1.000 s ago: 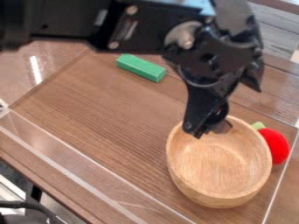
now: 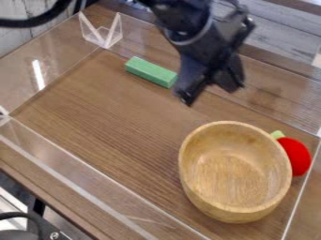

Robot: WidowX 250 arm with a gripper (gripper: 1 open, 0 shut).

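My gripper (image 2: 207, 84) hangs blurred over the back middle of the wooden surface, behind the bowl, dark against the wood; nothing shows between its fingers, though their exact spread is unclear. A light wooden bowl (image 2: 237, 192) stands at the front right, empty. A red round object with a green top (image 2: 294, 155) lies against the bowl's right rear side. A green block (image 2: 150, 71) lies at the back left, just left of my gripper.
Clear plastic pieces (image 2: 100, 31) stand at the back left corner. The middle and left of the wooden surface (image 2: 107, 136) are open. A dark cable runs at the lower left, off the surface.
My gripper has moved back and up, away from over the bowl, and looks smaller. The bowl, red object and green block stay where they were.
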